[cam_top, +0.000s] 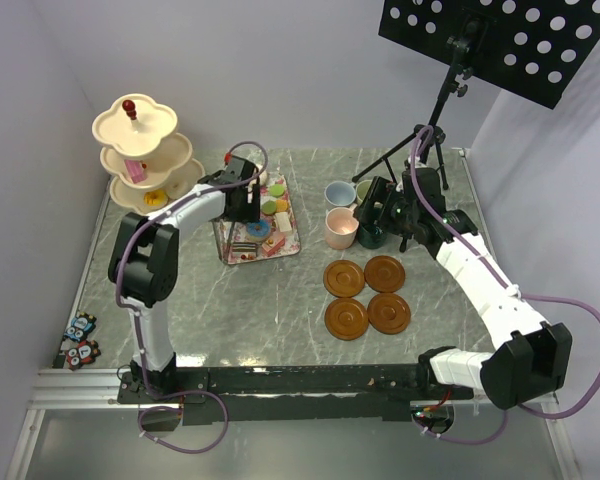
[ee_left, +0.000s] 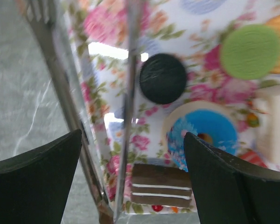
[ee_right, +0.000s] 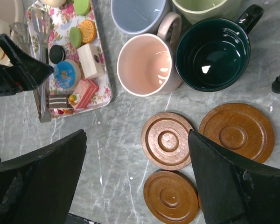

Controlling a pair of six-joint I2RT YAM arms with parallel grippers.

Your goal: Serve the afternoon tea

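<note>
My left gripper is open over the floral tray. In the left wrist view, tongs lie along the tray's left edge, partly outside it, among a black cookie, blue donut, layered cake slice and green macaron. My right gripper stands open near the pink cup, green cup and blue cup; nothing is between its fingers.
A three-tier stand is at the back left. Several wooden coasters lie front right of the cups. A black music stand rises behind them. The table's front left has two small colourful figures on it.
</note>
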